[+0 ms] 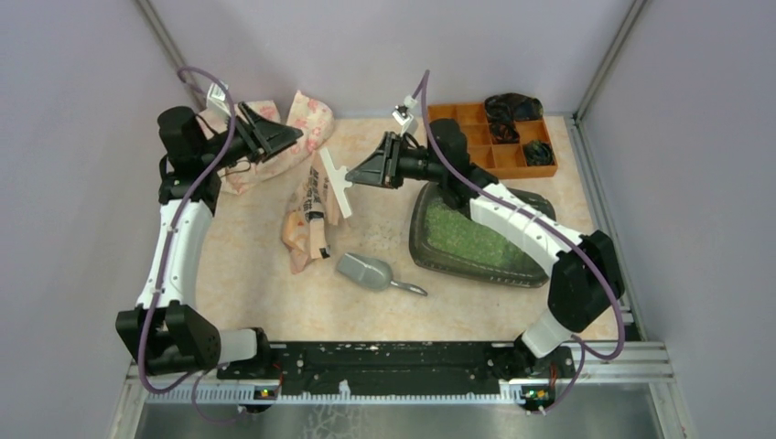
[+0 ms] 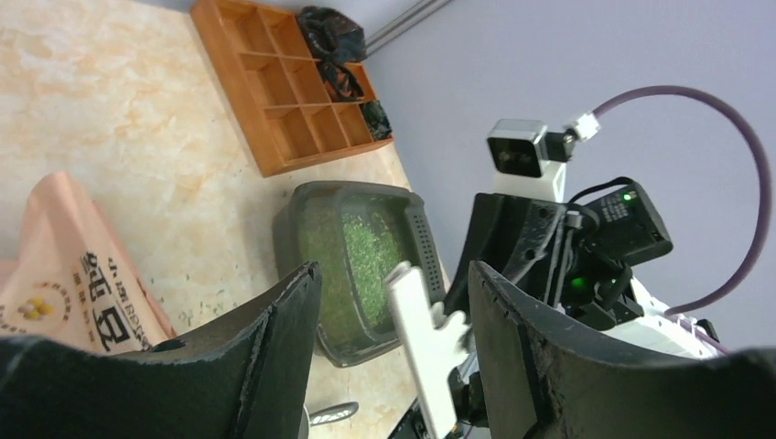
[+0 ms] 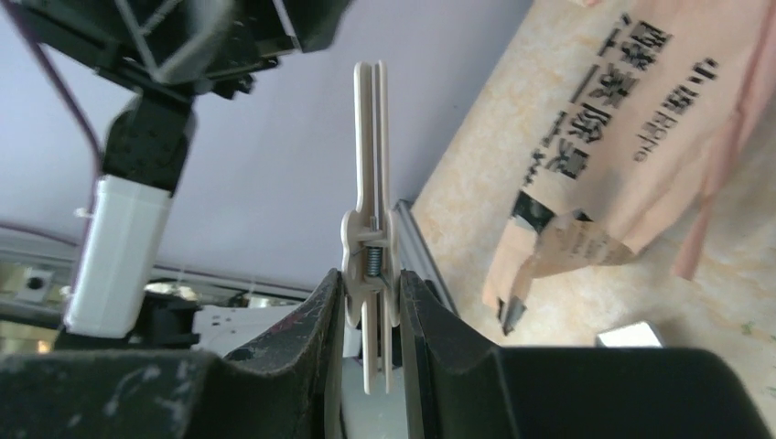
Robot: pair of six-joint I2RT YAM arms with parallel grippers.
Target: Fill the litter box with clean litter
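My right gripper is shut on a long white clip (image 1: 334,178), held upright in the right wrist view above the printed litter bag (image 1: 313,210). My left gripper (image 1: 288,133) stands open at the upper left, apart from the clip, with nothing between its fingers. The crumpled bag (image 3: 613,137) lies on the worktop below. The dark green litter box (image 1: 476,242), green-bottomed, sits at the right beneath my right arm. A grey scoop (image 1: 366,273) lies in front of the bag.
A wooden compartment organizer (image 1: 458,119) with black bags stands at the back right. Pink-patterned packs (image 1: 311,114) lie at the back left. The front of the worktop (image 1: 458,311) is mostly bare.
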